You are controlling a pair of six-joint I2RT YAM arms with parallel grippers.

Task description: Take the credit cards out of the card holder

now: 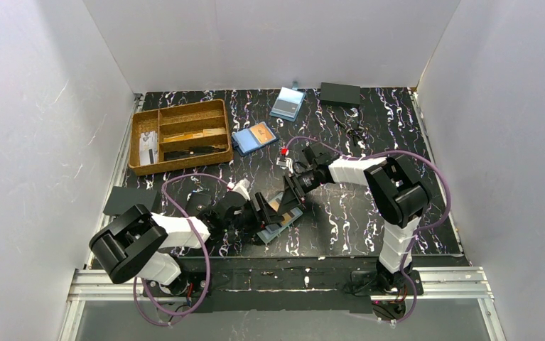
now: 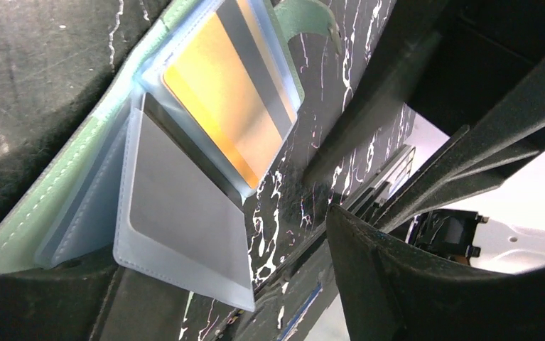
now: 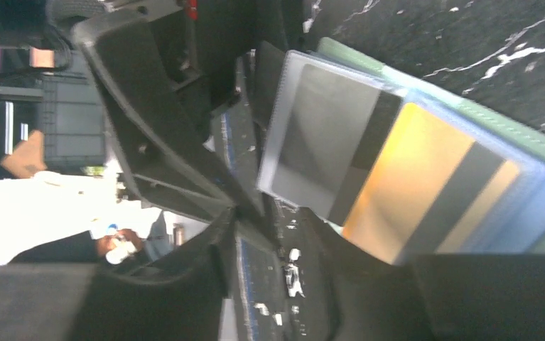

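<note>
The open card holder [image 1: 275, 231] lies on the dark marble table between both grippers, green outside with blue sleeves. A yellow card [image 2: 223, 92] with a dark stripe and a grey card [image 3: 326, 135] sit in its sleeves. My left gripper [image 1: 262, 213] is at the holder's lower-left part, open, with the grey sleeve's flap between or just above its fingers in the left wrist view. My right gripper [image 1: 290, 195] is over the holder from the upper right, fingers apart near the yellow card; whether it touches is unclear.
A wicker tray [image 1: 180, 135] with compartments stands back left. Two other card holders [image 1: 255, 137] lie at the back, with a black box [image 1: 340, 94] and cables at the back right. Dark flat items lie at left.
</note>
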